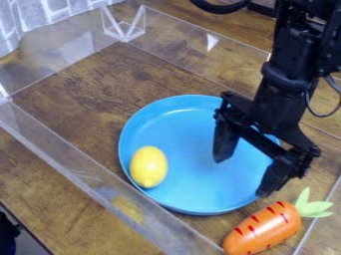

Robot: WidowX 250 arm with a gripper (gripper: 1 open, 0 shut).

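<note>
A blue plate (200,194) sits on the wooden surface with a yellow oval object (148,166), like a lemon or egg, at its left side. My black gripper (250,166) hangs over the plate's right half, open, its fingers apart and right of the yellow object. An orange toy carrot (261,233) with a pale green top lies at the lower right, outside the plate.
Clear plastic walls (80,179) border the work area along the left, front and back. Bare wood (87,95) is free to the left of and behind the plate.
</note>
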